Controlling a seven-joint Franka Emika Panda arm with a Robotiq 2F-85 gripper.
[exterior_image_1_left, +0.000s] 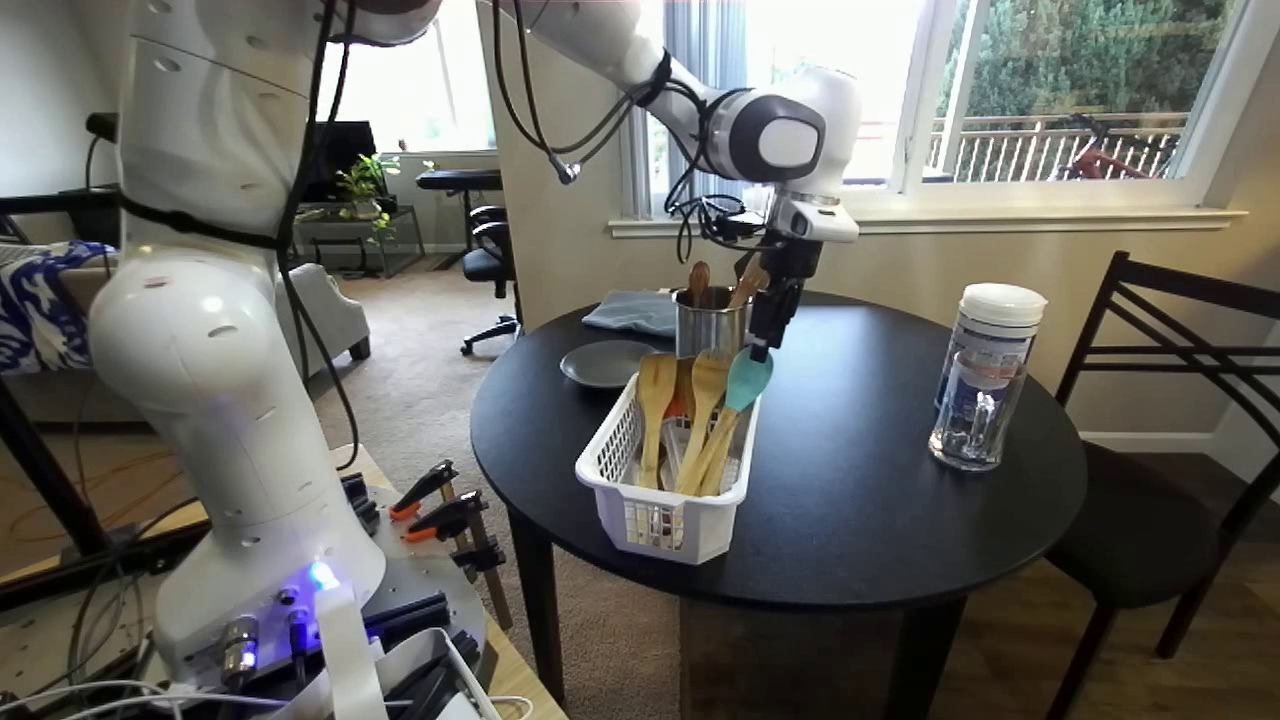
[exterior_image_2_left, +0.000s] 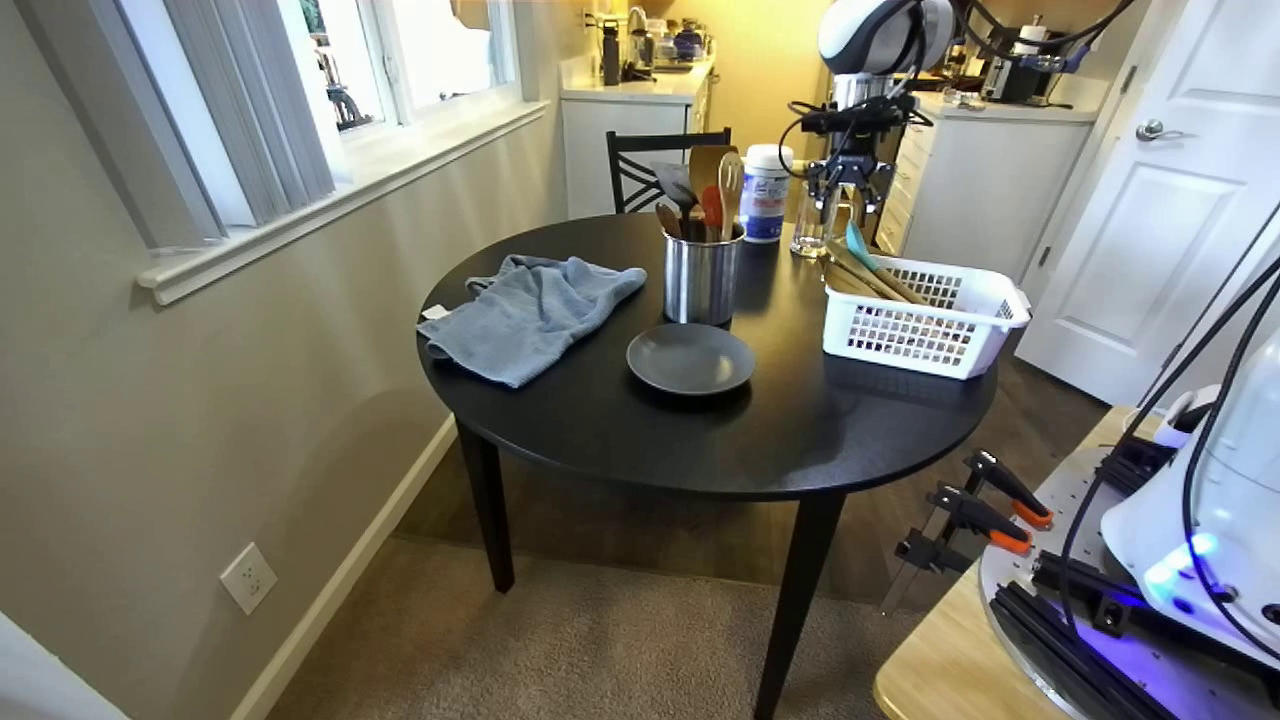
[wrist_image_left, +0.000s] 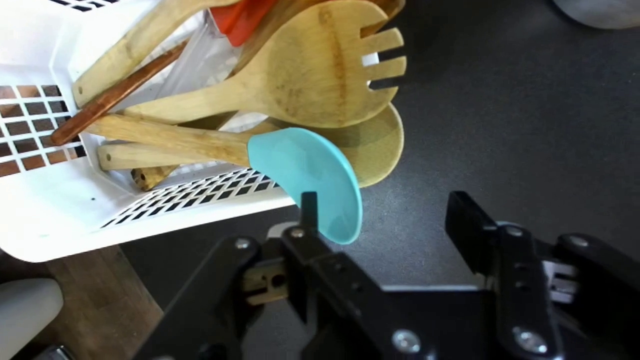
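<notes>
My gripper stands open, its two fingers spread apart over the table. The left finger overlaps the tip of the teal spoon (wrist_image_left: 318, 174) in the wrist view; whether they touch, I cannot tell. Nothing shows clasped between the fingers. The teal spoon leans in a white basket (exterior_image_1_left: 672, 528), its head sticking out over the rim. Beside it rest a wooden fork (wrist_image_left: 327, 66) and other wooden utensils. In exterior view 1 the gripper is just behind and above the spoon's head.
A metal canister (exterior_image_2_left: 702, 276) of utensils, a grey plate (exterior_image_2_left: 690, 360) and a blue cloth (exterior_image_2_left: 528, 318) share the black table (exterior_image_1_left: 864, 504). A white-lidded container (exterior_image_2_left: 764, 198) and a clear glass (exterior_image_1_left: 969, 420) stand across from the basket. Bare tabletop lies between glass and basket.
</notes>
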